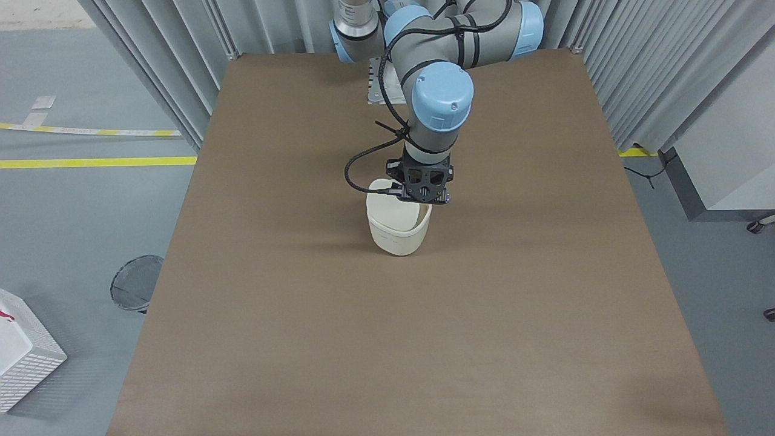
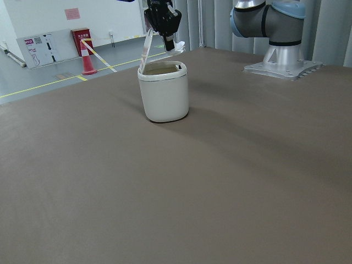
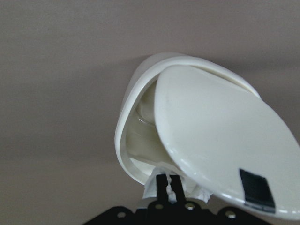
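Note:
A small white bin stands on the brown table, its lid tilted up and the inside partly uncovered. In the left view, my black gripper hangs just above the bin, beside the raised lid. A crumpled white tissue is at the gripper's fingers in the wrist view, over the bin's rim, and my gripper appears shut on it. In the front view the fingertips are hidden under the wrist housing.
The rest of the tabletop is bare. The robot's base is bolted at the back of the table. Curtains line the back; a mesh basket and a white box sit on the floor to the left.

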